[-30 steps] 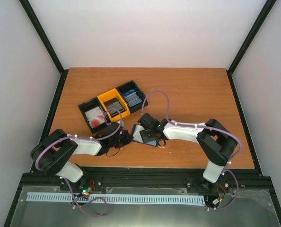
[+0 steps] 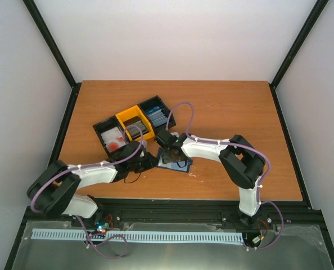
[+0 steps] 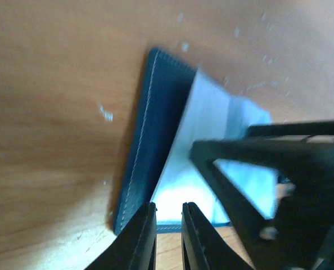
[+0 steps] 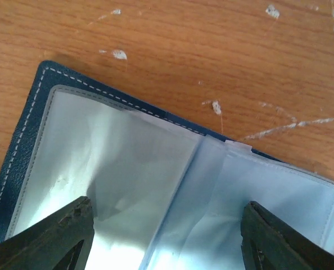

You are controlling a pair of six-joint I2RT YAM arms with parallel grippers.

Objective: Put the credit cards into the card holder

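The card holder, a dark blue wallet with clear plastic sleeves, lies flat on the table between the arms. My right gripper is over its sleeves, fingertips apart with no card between them. My left gripper is at the holder's left edge, its fingers slightly parted with nothing visible between. The dark body of the other gripper covers the right side of the left wrist view. Stacks of cards sit in the right compartment and middle compartment of the organiser.
The organiser's black left box holds white and red items. The table is clear at the back and right. The front edge runs just below both arms.
My right gripper has moved up and left over the holder, its arm shifting with it. The left arm has shifted slightly leftward.
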